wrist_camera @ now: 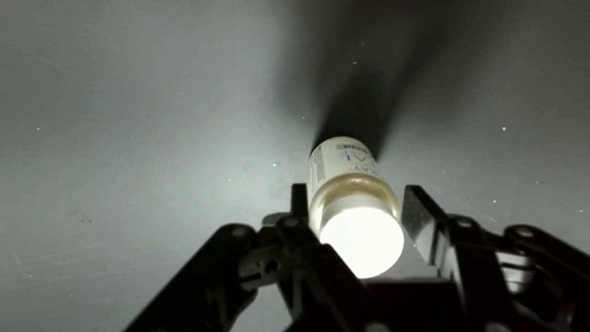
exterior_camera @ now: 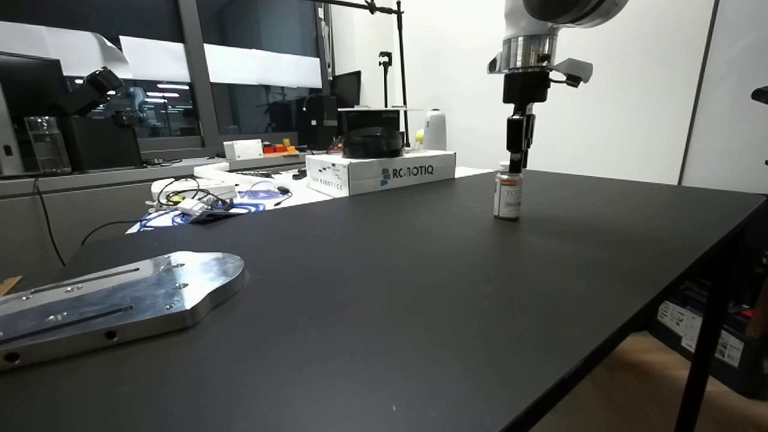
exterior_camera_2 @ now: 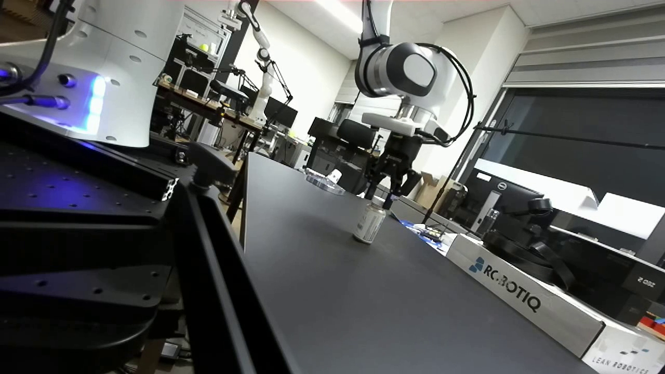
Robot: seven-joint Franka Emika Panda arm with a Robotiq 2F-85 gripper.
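Observation:
A small bottle point(exterior_camera: 508, 195) with a white label and pale cap stands upright on the black table in exterior view 1. Around its top, my gripper point(exterior_camera: 516, 167) points straight down. Seen from the wrist, the bright white cap point(wrist_camera: 363, 241) lies between my fingers, with a narrow gap showing on the right side and little or none on the left. The gripper is part open, one finger on each side of the bottle. In exterior view 2 the same bottle point(exterior_camera_2: 370, 224) has its base at the table surface.
A metal plate point(exterior_camera: 122, 295) lies at the table's near left in exterior view 1. Behind the table sits a white Robotiq box point(exterior_camera: 389, 173), with cables and small devices beside it. Bare tabletop point(exterior_camera: 374, 302) surrounds the bottle.

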